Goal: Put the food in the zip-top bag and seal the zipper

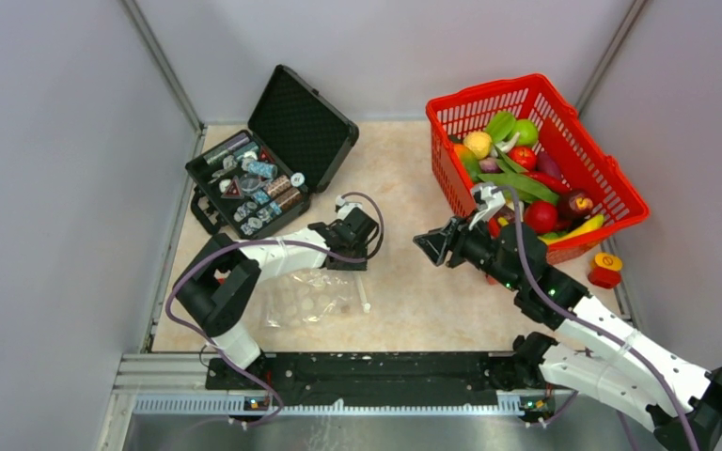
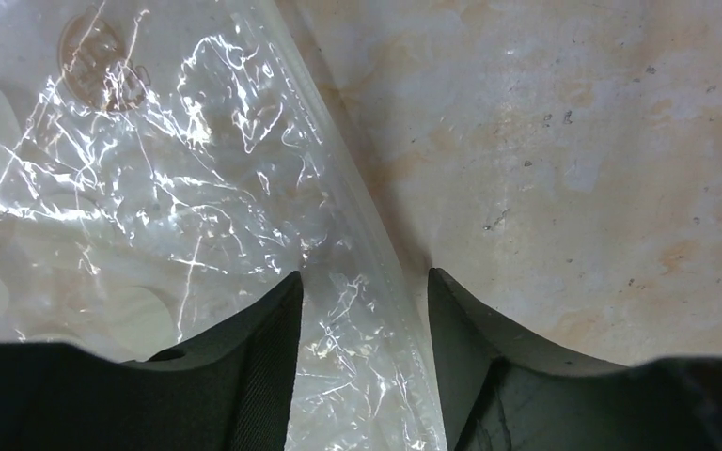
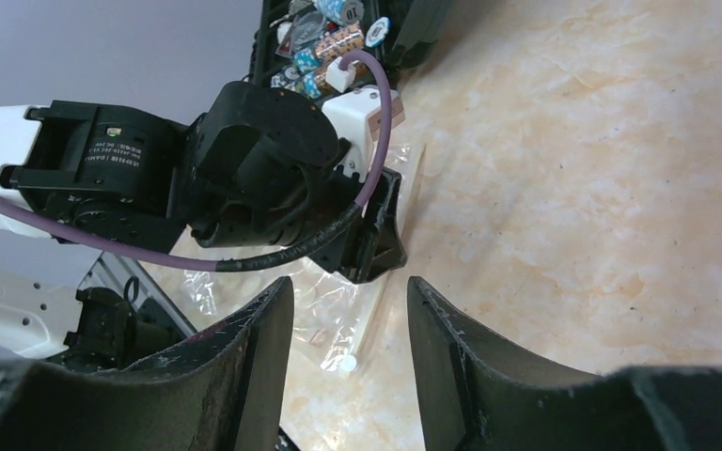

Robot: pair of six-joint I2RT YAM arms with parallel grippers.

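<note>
A clear zip top bag [image 1: 306, 301] lies flat on the table, its zipper edge [image 2: 357, 216] running along one side. My left gripper is low over that edge, fingers open either side of the zipper strip, nothing visibly lifted. My right gripper hangs open over bare table right of the bag, nothing between its fingers. The food [image 1: 540, 214], mixed fruit and vegetables, sits in the red basket [image 1: 611, 171] at back right.
An open black case [image 1: 303, 122] of small containers stands back left. A red and yellow object [image 1: 605, 271] lies in front of the basket. The middle of the table is clear.
</note>
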